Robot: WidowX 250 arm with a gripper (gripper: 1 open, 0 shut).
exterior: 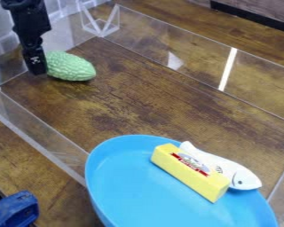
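Note:
The black gripper (35, 64) is at the upper left, its fingers pointing down just left of a green, bumpy oblong object (71, 66) lying on the wooden floor. It stands open. A blue round tray (127, 197) at the bottom holds a yellow box (190, 173) with a red-and-white label and a white fish-shaped object (233, 169).
Clear panels border the wooden work area (145, 106), whose middle is bare. A dark blue object (11, 211) sits at the bottom left corner, partly out of frame.

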